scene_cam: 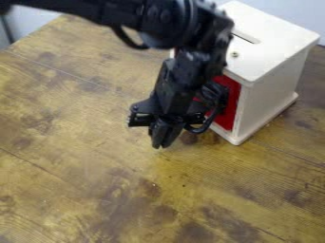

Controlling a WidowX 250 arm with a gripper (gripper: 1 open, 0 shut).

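Observation:
My black gripper (162, 128) points down just in front of the white box (269, 76), low over the wooden table. Its fingers are close together; whether anything is between them cannot be told. The box has a red front panel (226, 116), mostly hidden behind my arm, as is the black handle on it. A slot shows on the box's top.
The wooden table (76, 180) is bare to the left and in the foreground. The box takes up the back right, and a white surface lies beyond the table's back edge.

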